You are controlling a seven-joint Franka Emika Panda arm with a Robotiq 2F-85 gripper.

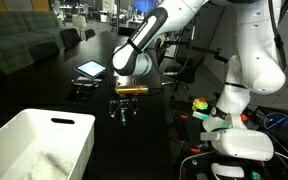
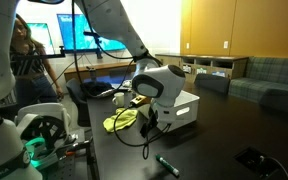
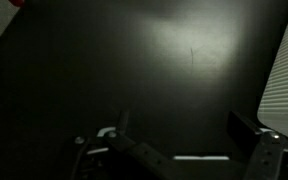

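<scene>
A small dark-teal, marker-like object lies on the dark table. From the other side it shows as a short upright-looking streak. My gripper hangs low over the table close to this object, its fingers spread. In exterior view 2 the dark gripper is above and behind the object, apart from it in the picture. The wrist view has the gripper open, with bare dark tabletop beyond it. A thin pale strip shows low between the fingers; what it is, I cannot tell.
An open white box stands left of the gripper in exterior view 1; its ribbed wall edges the wrist view. A yellow cloth lies near the box. A tablet-like panel sits farther back. Around the teal object the table is clear.
</scene>
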